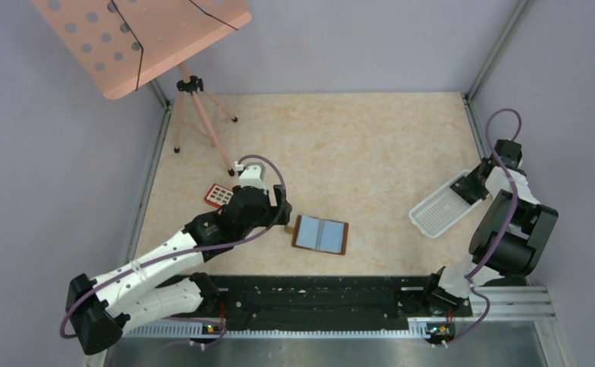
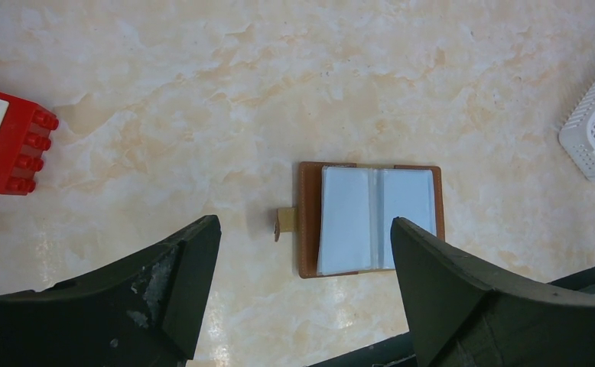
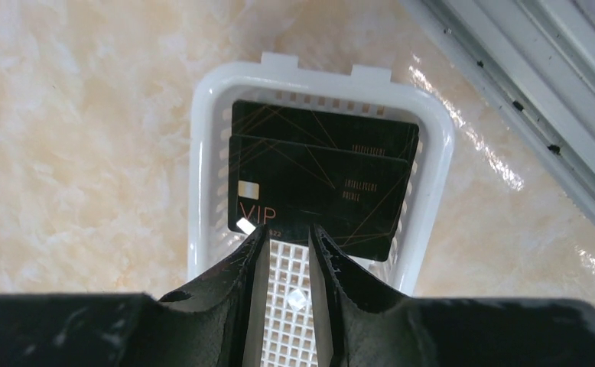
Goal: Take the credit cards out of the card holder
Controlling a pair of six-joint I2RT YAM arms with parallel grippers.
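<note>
The brown card holder (image 2: pixel 307 222) lies unfolded on the table, its clear pale-blue sleeves (image 2: pixel 346 222) facing up. From its left edge sticks out a small tan tab (image 2: pixel 286 220). Above and around it in the left wrist view, my left gripper is open and empty. Two black cards, the front one marked VIP (image 3: pixel 317 191), overlap inside the far end of the white basket (image 3: pixel 201 176). My right gripper hangs over that basket, part open with a narrow gap, and only the basket's mesh floor shows between its fingers.
A red block with a white grid top (image 2: pixel 8 141) sits left of the holder. A pink tripod (image 1: pixel 203 122) stands at the back left. The table's middle (image 1: pixel 356 153) is clear. A metal rail (image 3: pixel 524 107) runs along the right edge.
</note>
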